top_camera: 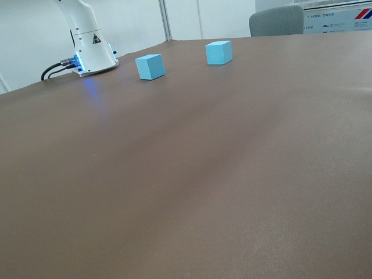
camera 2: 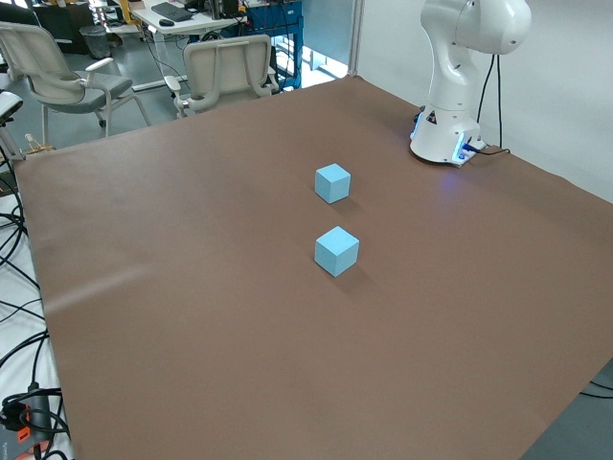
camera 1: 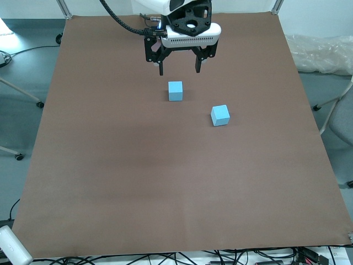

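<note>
Two light blue cubes lie apart on the brown table (camera 1: pixel 176 176). In the left view, one cube (camera 1: pixel 175 91) sits near the middle back, the other cube (camera 1: pixel 220 115) nearer and to the right; both also show in the top view and the right view. My black gripper (camera 1: pixel 178 65) hangs above the table's back part, behind both cubes, its two fingers apart with nothing seen between them. The gripper is out of frame in the top and right views, where only the white arm base (camera 2: pixel 445 134) appears.
Most of the table is bare. Cables (camera 2: pixel 24 412) and equipment line one edge. Chairs (camera 2: pixel 225 72) stand beyond the table, and a white wall (camera 2: pixel 565 96) rises behind the arm base.
</note>
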